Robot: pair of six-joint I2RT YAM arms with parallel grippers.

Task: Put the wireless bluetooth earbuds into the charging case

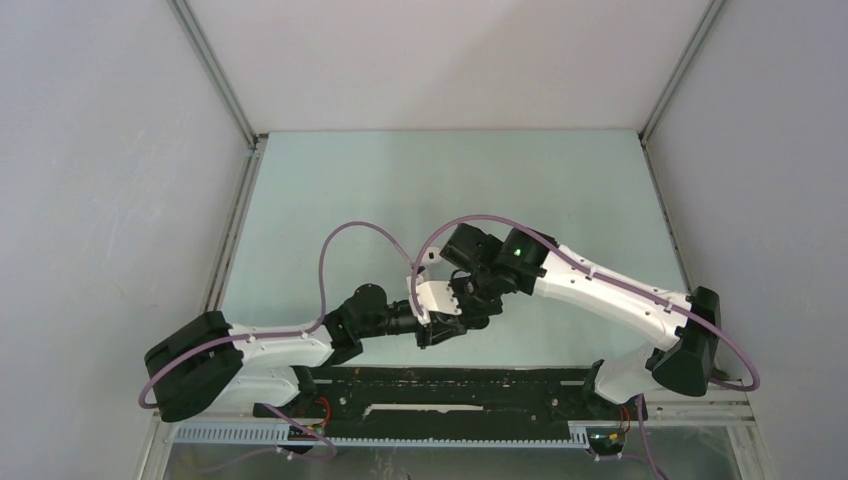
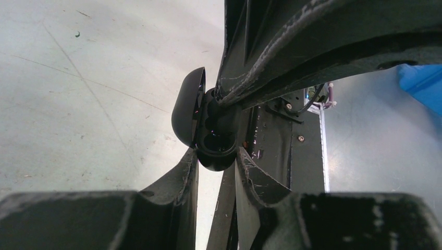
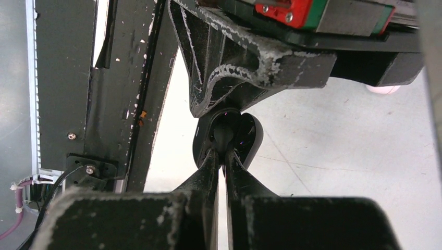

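Observation:
The black charging case (image 2: 216,156) is held upright between the fingertips of my left gripper, its lid (image 2: 188,107) swung open to one side. One round well (image 2: 216,141) near the front looks empty. From above, my right gripper reaches over the open case, shut, its tips at the wells. Just beyond these tips is a dark rounded shape (image 3: 223,134), perhaps an earbud. Black on black, I cannot tell whether the fingers grip it or it sits in the case. In the top view both grippers meet near the table's front middle, and the arms hide the case.
A small whitish rounded object (image 1: 432,256) lies on the table just behind the grippers. The pale table (image 1: 330,180) is clear at the back and sides. A dark rail (image 1: 450,400) runs along the front edge. Purple cables arch over both arms.

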